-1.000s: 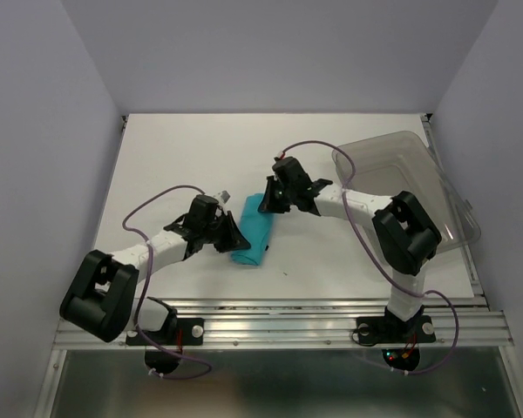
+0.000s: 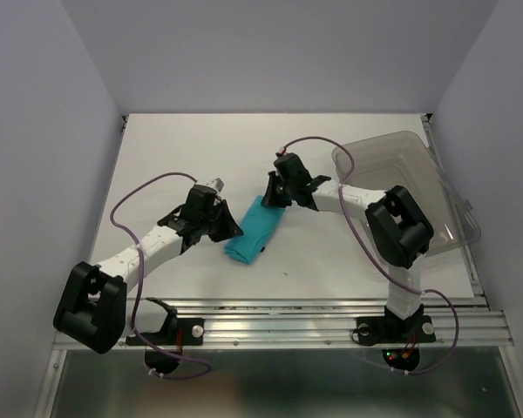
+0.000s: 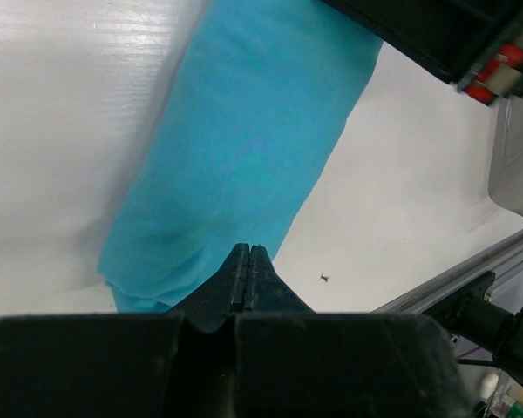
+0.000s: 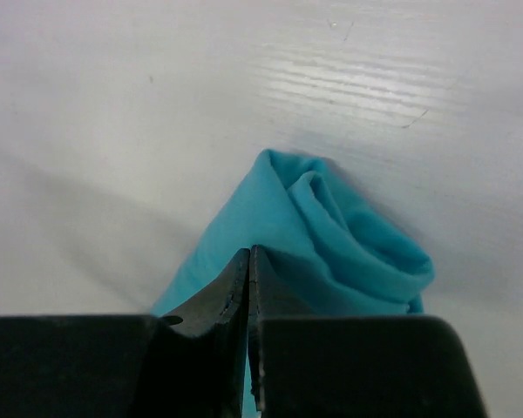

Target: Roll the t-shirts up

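A teal t-shirt, folded into a narrow, thick strip, lies slantwise on the white table between my two arms. My left gripper is shut, its tips over the left side of the shirt's near end, with no cloth showing between them. At the far end, my right gripper is shut on the t-shirt, though its tips hide most of the pinched part. Layered folds stand up loosely there, just beyond the fingers. In the left wrist view the shirt looks fairly smooth along its length.
A clear grey plastic bin stands at the right of the table, close behind the right arm. The white table is bare at the back and left. A metal rail runs along the front edge.
The shirt has turned to lie more slanted, its far end shifted right. My left gripper has drawn slightly left and toward the back; the right one has moved slightly at the far end.
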